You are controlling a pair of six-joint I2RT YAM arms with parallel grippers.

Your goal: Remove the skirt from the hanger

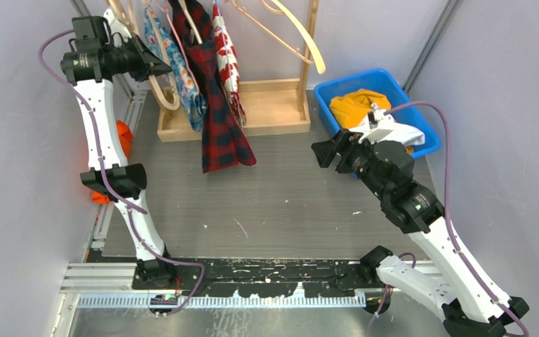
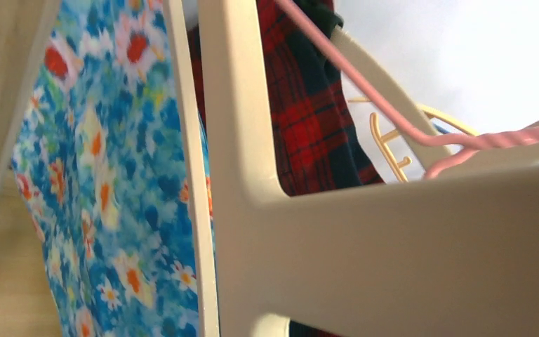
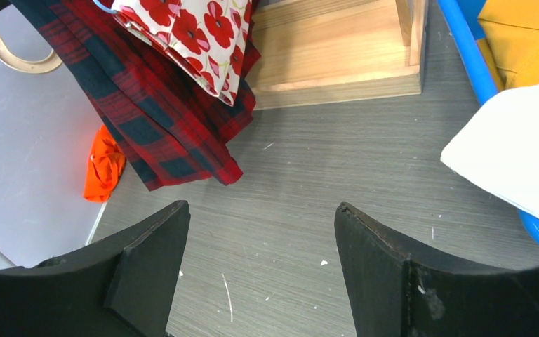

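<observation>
My left gripper is shut on a cream hanger at the rack's left; in the left wrist view that hanger fills the foreground and hides the fingers. Beside it hang a blue floral cloth, a pink hanger, a red-and-green plaid garment and a red-flowered white cloth. I cannot tell which of these garments is the skirt. My right gripper stands open in front of the blue bin, fingers apart with nothing between them, clear of the hanging clothes.
A blue bin with yellow and white cloths stands at the right. The wooden rack's base is at the back. An orange cloth lies at the left. The middle of the floor is clear.
</observation>
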